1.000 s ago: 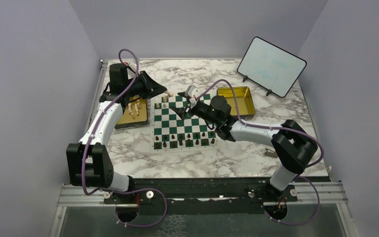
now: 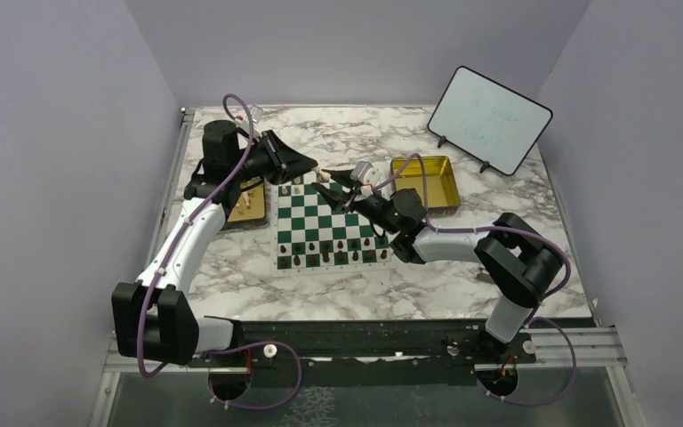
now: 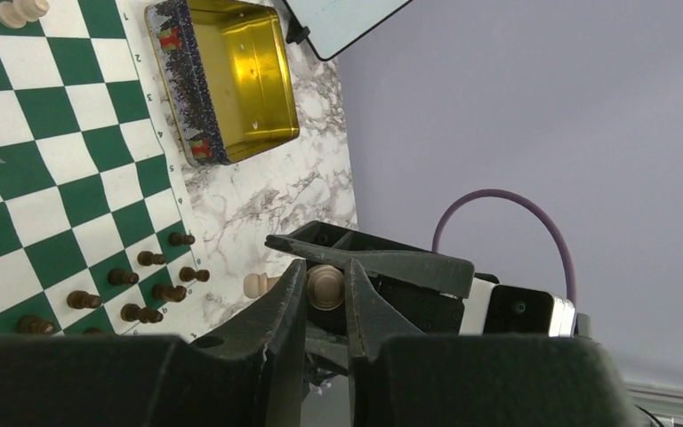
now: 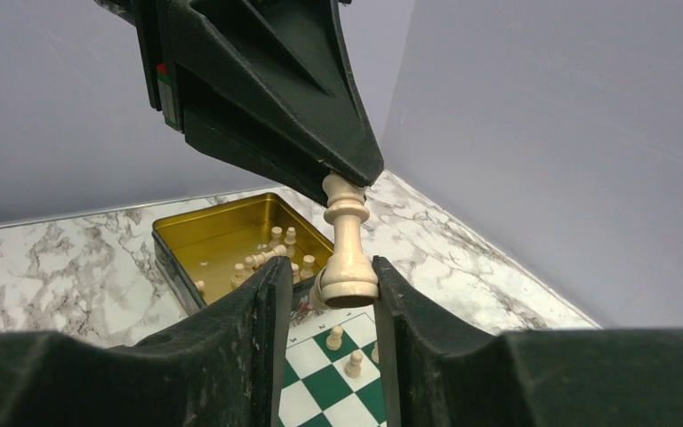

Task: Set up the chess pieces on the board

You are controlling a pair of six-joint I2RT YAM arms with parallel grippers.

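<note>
High over the chessboard (image 2: 311, 231), my left gripper (image 2: 311, 169) is shut on a white chess piece (image 4: 348, 245), which hangs from its tips in the right wrist view. My right gripper (image 2: 325, 191) reaches to that piece with fingers part open, its fingers either side of the lower end; whether they touch it is unclear. Dark pieces (image 3: 84, 299) stand along the board's near side; a few white pieces (image 4: 353, 363) stand at the far side.
A gold tin (image 4: 204, 231) with white pieces lies left of the board; an empty gold tin (image 3: 249, 80) is on the right. A whiteboard (image 2: 489, 116) stands at the back right.
My left gripper has moved right with the white piece toward the board's middle. My right gripper has shifted and turned, so the two grippers now meet at the piece.
</note>
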